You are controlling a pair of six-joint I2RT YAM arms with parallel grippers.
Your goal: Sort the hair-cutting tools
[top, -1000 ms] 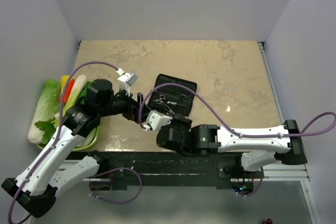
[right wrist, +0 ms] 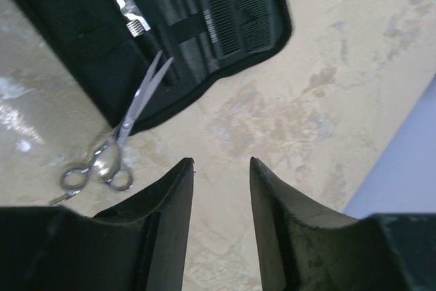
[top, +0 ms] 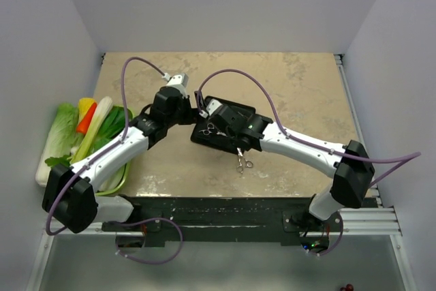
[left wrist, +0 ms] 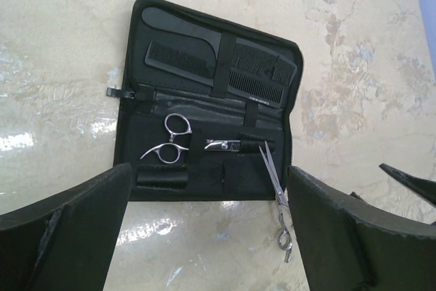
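The loose silver scissors (right wrist: pixel 139 100) lie with slightly parted blades across the lower right corner of the black case (left wrist: pixel 125 148), handles out on the table. A second pair of scissors (left wrist: pixel 170 142) sits in the case with its handles to the left and its toothed silver blades to the right. Two dark combs (left wrist: pixel 180 59) fill the case's upper flap. My right gripper is open and empty, just to the side of the loose scissors. My left gripper stands wide open above the table, holding nothing. In the top view the arms cover part of the case.
A green basket (top: pixel 122 180) of vegetables stands at the left, beside the left arm. The table (top: pixel 306 93) is clear at the back and right. Both arms come close together over the case.
A second ago my right gripper held the scissors near the front edge; now they rest on the case corner and the gripper is empty. My right gripper dropped the loose scissors, and they landed half on the black case and half on the table. Both arms have moved over the case.
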